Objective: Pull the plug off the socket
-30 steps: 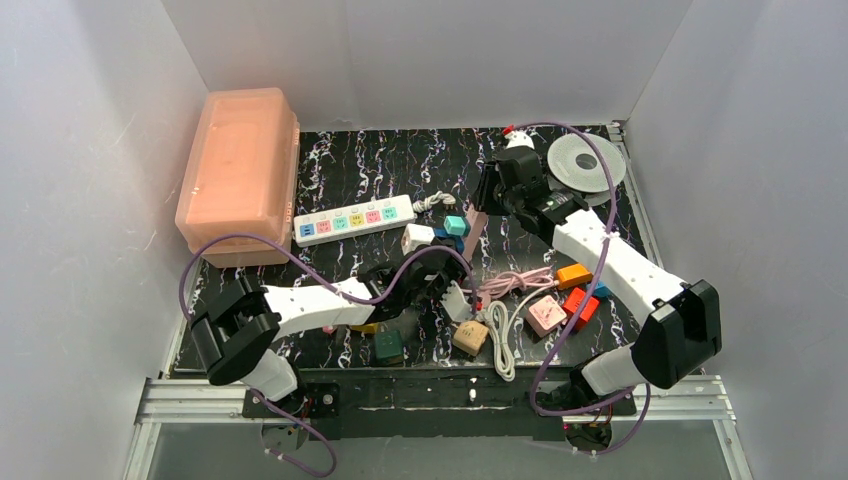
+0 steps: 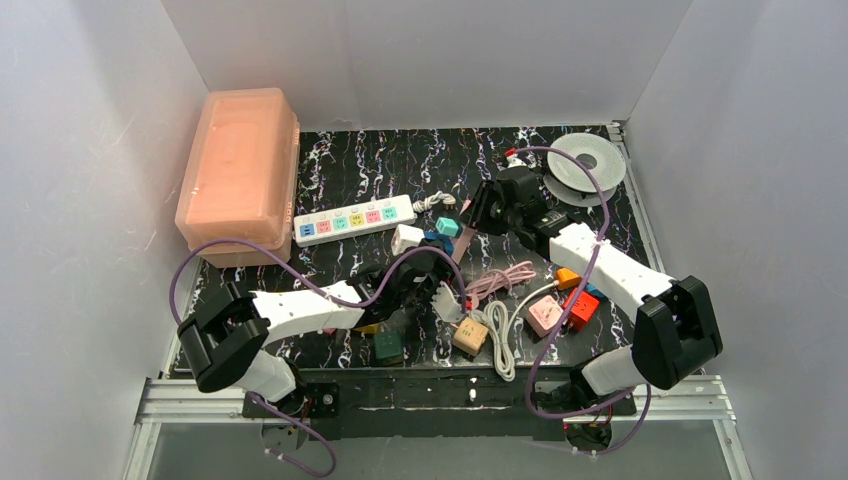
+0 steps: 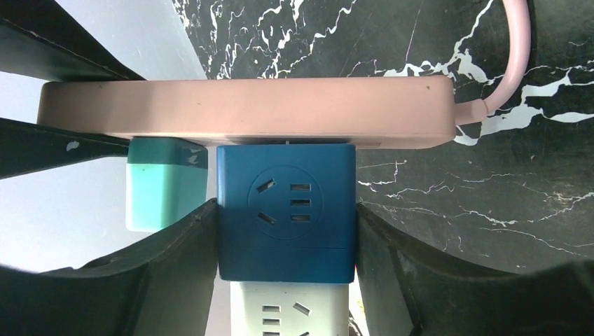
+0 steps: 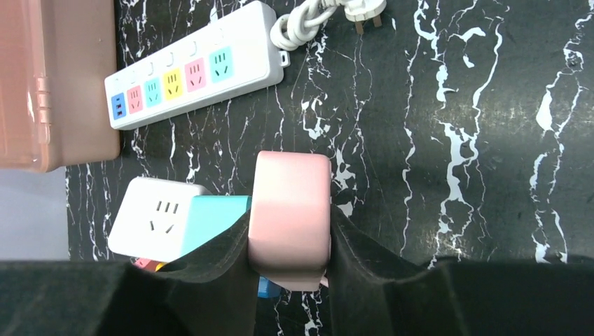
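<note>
The pink power strip [image 2: 464, 241] [image 3: 245, 108] lies with its cord at one end; my right gripper [image 2: 480, 205] is shut on its other end [image 4: 289, 203]. A blue plug [image 2: 438, 240] [image 3: 286, 203] sits against the strip's side, between the fingers of my left gripper, which appear to touch both its sides. A teal plug [image 2: 448, 227] [image 3: 164, 192] is beside it along the strip, and a white plug [image 2: 406, 238] [image 4: 143, 213] adjoins these.
The white power strip [image 2: 353, 218] and salmon box [image 2: 237, 170] are left and behind. Cable coils [image 2: 500, 335], several loose adapters [image 2: 545, 315] crowd the front right; discs [image 2: 585, 160] stand back right. Back centre is clear.
Over the last second my right gripper has moved toward the front and slightly left with the pink strip; the left gripper and nearby plugs shifted slightly left with it.
</note>
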